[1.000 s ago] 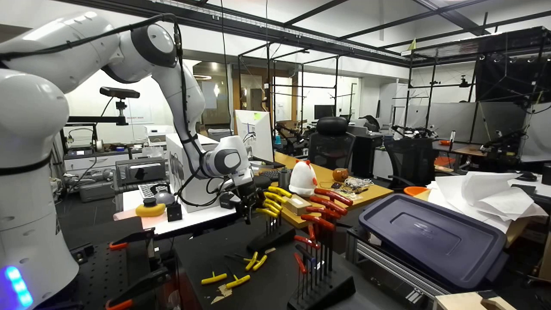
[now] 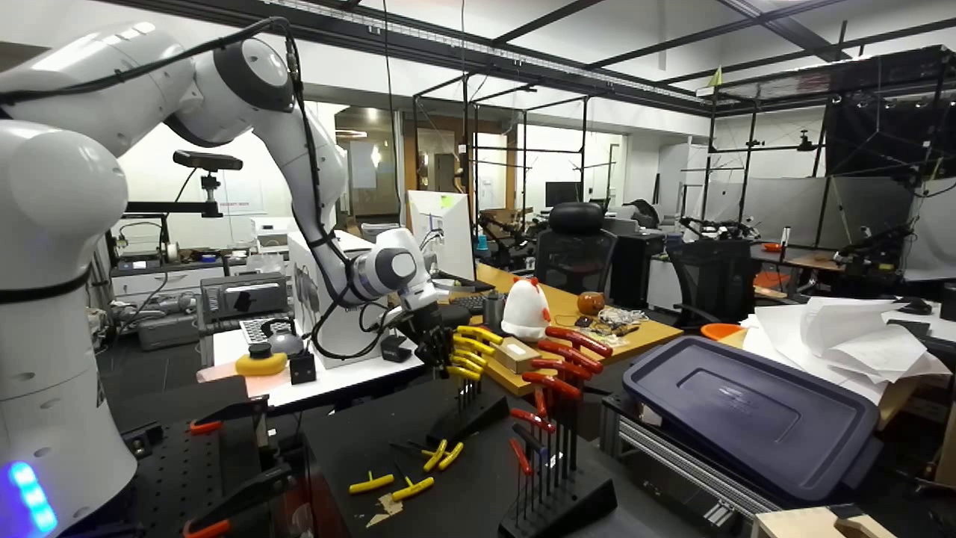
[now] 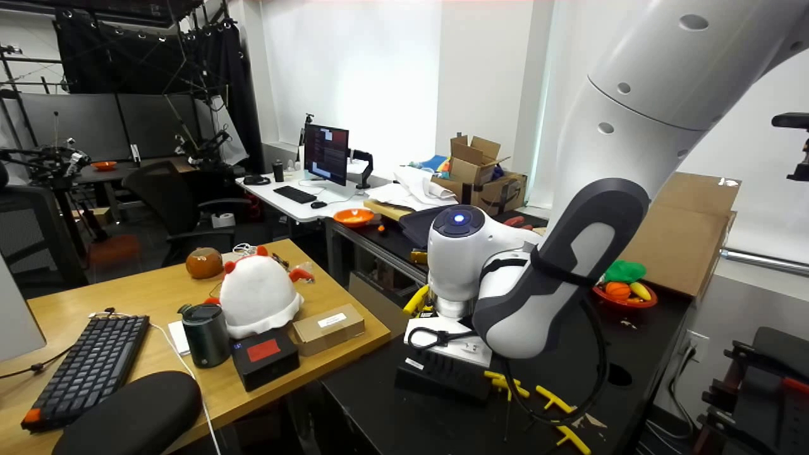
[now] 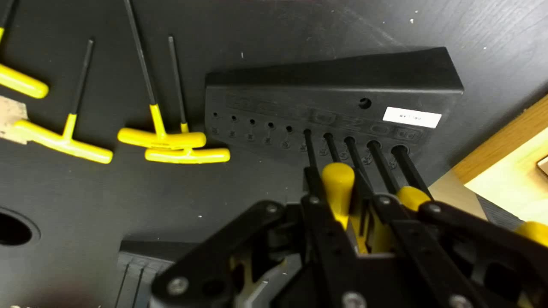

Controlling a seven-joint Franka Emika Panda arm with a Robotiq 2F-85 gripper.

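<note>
In the wrist view my gripper is shut on the yellow handle (image 4: 338, 177) of a T-handle hex key, which shows between its two dark fingers. The black stand (image 4: 287, 84) below it has several hex key shafts in its larger holes, while its smaller holes are empty. Other yellow handles (image 4: 412, 197) are partly covered by the gripper. From exterior view 1, the gripper (image 2: 437, 351) sits at the left side of the yellow handles (image 2: 467, 359) above the stand. The arm blocks most of this in exterior view 2.
Several loose yellow hex keys (image 4: 64, 141) lie on the black table, left of the stand in the wrist view. A second stand with red-handled keys (image 2: 560, 376) rises close by. A wooden desk (image 2: 618, 339) with a cardboard box (image 2: 515, 355) lies beyond.
The gripper has shifted slightly right in exterior view 1, closer in among the yellow handles. The upper arm links have moved a little left. The loose keys lie as before.
</note>
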